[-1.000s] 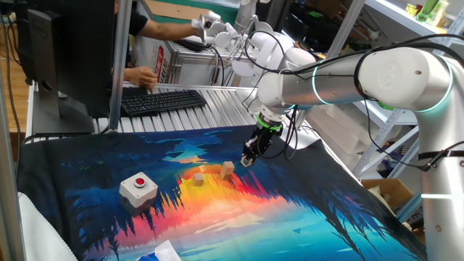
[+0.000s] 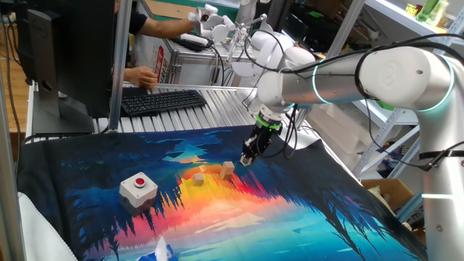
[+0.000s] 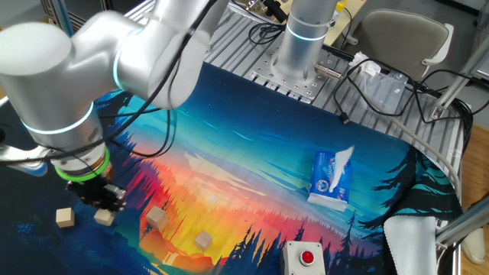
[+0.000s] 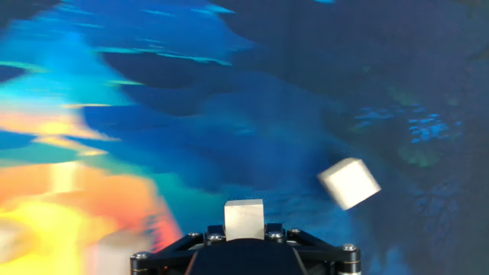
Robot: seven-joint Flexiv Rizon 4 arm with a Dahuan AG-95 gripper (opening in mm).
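Note:
My gripper [image 3: 105,208] points down near the cloth, shut on a small pale wooden block [image 4: 244,220]. In the wrist view the block sits between the fingertips at the bottom middle; whether its underside touches the cloth I cannot tell. A second pale block [image 4: 350,183] lies apart on the dark cloth, right of the gripper in that view, and shows in exterior view 2 as the leftmost cube [image 3: 65,218]. Two more blocks stand on the orange part of the print: a taller one [image 2: 227,170] close to the gripper and a smaller one [image 2: 199,179] farther off.
A grey box with a red button [image 2: 138,192] stands on the printed cloth [image 3: 252,153]. A blue tissue pack [image 3: 330,180] lies across the table. The keyboard [image 2: 163,102] and monitor [image 2: 72,65] are at the far edge, with a person's hand nearby. Middle cloth is clear.
The arm and blocks show no visible movement. Only the white tissue at the lower edge of exterior view 1 has changed shape, now standing narrower.

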